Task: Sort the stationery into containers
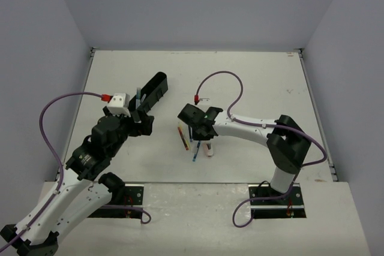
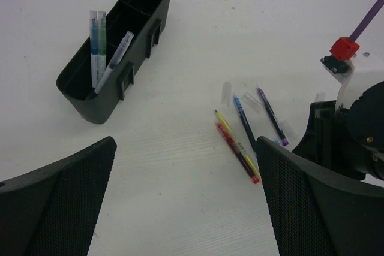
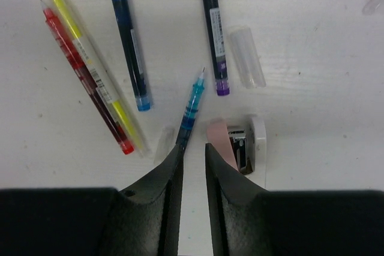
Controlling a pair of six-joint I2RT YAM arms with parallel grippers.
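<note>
A red pen, a yellow pen, a dark blue pen, a purple-ended pen and a light blue pen lie loose on the table. Beside the light blue one is a small pink and white item with a dark metal middle. Over these two hovers my right gripper, its fingers narrowly apart and nothing between them. The black container, at the left, holds several pens in its near compartment. My left gripper is wide open and empty, close to the container.
Clear caps lie scattered among the pens. The right arm reaches in from the right and covers part of the pens from above. Bare table stretches across the back and right.
</note>
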